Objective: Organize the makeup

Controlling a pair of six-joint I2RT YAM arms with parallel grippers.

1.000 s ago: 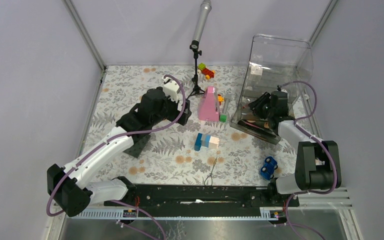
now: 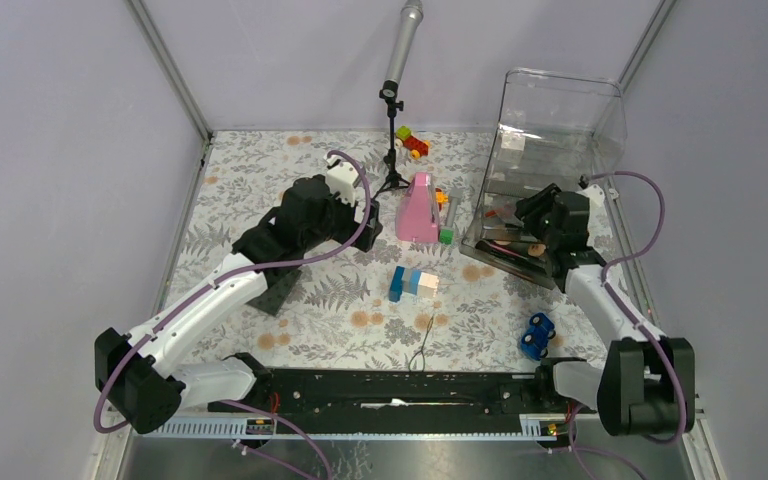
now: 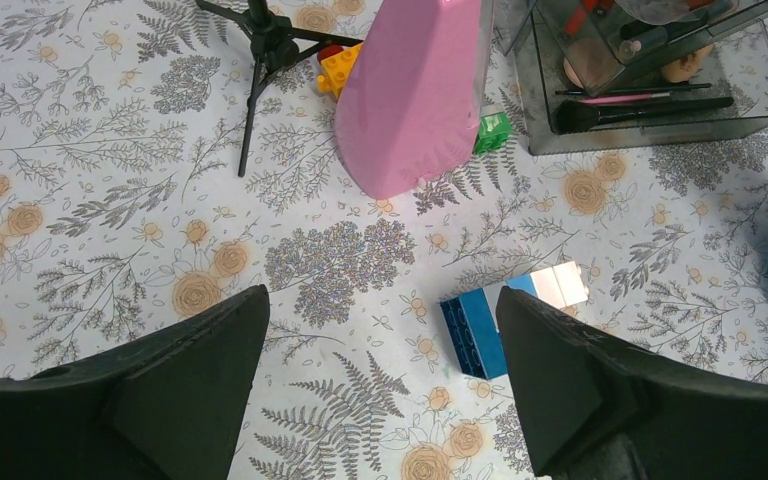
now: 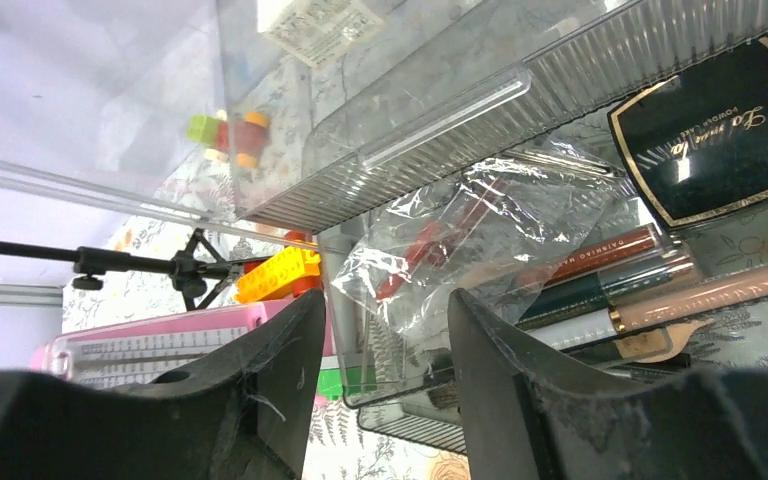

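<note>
A clear makeup organizer [image 2: 545,120] with its lid raised stands at the right. Its tray holds a plastic bag with red items [image 4: 480,230], several tubes [image 4: 660,310] and a black powder compact [image 4: 710,130]; a black brush [image 3: 640,112] lies in the lower compartment. My right gripper hovers over the organizer, fingers apart, with nothing visible between them. My left gripper stands open above the table's left-middle, empty.
A pink object [image 2: 417,210], a tripod [image 2: 393,175] and toy bricks [image 2: 415,145] are behind. Blue and white blocks [image 2: 412,282], a blue toy car [image 2: 537,335] and a thin cord lie in front. The left table is mostly clear.
My right arm has shifted toward the right side, its elbow lower toward the front, with the gripper still over the organizer. The left arm is unchanged.
</note>
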